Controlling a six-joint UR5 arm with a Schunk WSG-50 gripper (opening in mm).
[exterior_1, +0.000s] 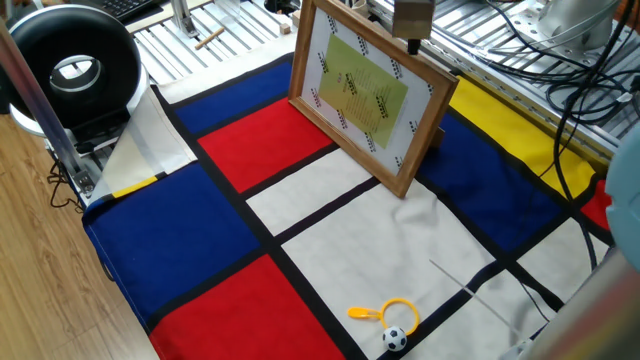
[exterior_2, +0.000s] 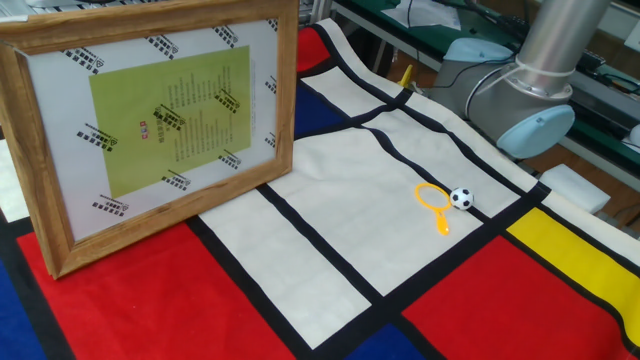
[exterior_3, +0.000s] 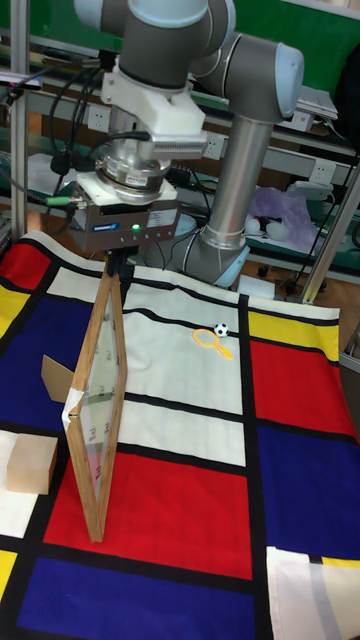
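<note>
A wooden picture frame stands tilted on the patterned cloth, its printed sheet with a green centre facing the front; the frame fills the left of exterior view 2. My gripper points down by the frame's upper right edge. In exterior view 3 the dark fingertips of the gripper are at the frame's far upper end; whether they touch it is unclear. The fingers look close together, but their gap cannot be made out. Exterior view 2 does not show the gripper.
A yellow ring tag with a small football lies on a white patch of cloth. A light wooden block sits beside the frame. Cables run along the right. The cloth's red and blue patches before the frame are clear.
</note>
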